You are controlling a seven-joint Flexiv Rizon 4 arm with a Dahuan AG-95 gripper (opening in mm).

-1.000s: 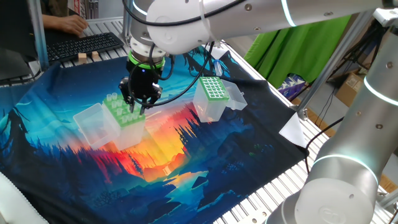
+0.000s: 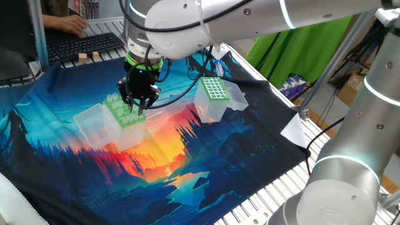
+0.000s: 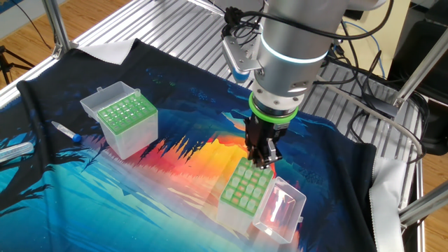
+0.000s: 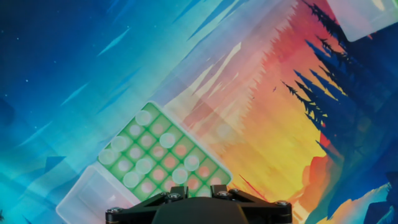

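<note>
A clear tip box with a green rack (image 3: 246,185) holds several pale tips standing in some of its holes. Its hinged clear lid (image 3: 279,210) lies open beside it. My gripper is over one edge of this rack, its fingers (image 4: 178,192) apart and nothing clearly held between them. In exterior view 1 the gripper (image 2: 137,110) points down close above the rack (image 2: 122,112); whether it touches any tip is hard to tell. A second clear box with a green rack (image 2: 215,89) stands apart to the right, its holes looking empty from here.
A blue-capped pen or marker (image 3: 66,132) and another marker (image 3: 15,152) lie on the printed cloth (image 3: 161,203). Behind sit a keyboard (image 2: 84,46) and a person's hand (image 2: 70,25). Cloth between the two boxes is clear.
My gripper has shifted slightly left and down toward the filled rack over the last second. Both boxes have stayed put.
</note>
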